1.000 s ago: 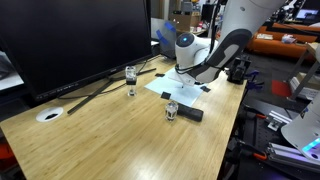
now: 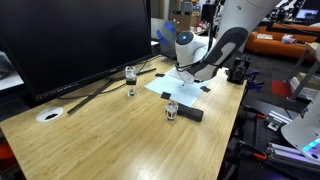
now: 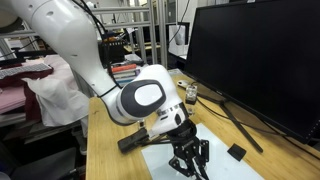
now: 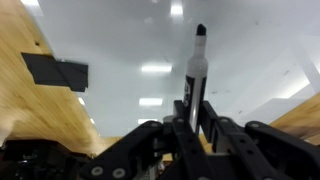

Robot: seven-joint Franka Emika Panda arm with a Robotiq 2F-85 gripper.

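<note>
A white marker with a dark tip [image 4: 196,70] sticks out of my gripper, whose fingers are shut on it. Beneath it lies a glossy white sheet [image 4: 120,115]. In exterior view 1 the gripper [image 2: 184,77] is low over that sheet [image 2: 192,98]. Exterior view 2 has the gripper [image 3: 190,148] near its lower edge, over the sheet [image 3: 225,168]. Whether the marker's tip touches the sheet I cannot tell. No marks on the sheet can be made out.
A small black square [image 4: 55,72] lies at the sheet's border. A dark elongated object [image 2: 188,115] and a small bottle-like item [image 2: 171,110] stand nearer the front. Another bottle-like item [image 2: 131,80] is by the large monitor [image 2: 85,45]. Bare wood fills the table's left side, except for a round white object.
The arm and gripper have shifted only slightly over the sheet. Other things on the table keep their places.
</note>
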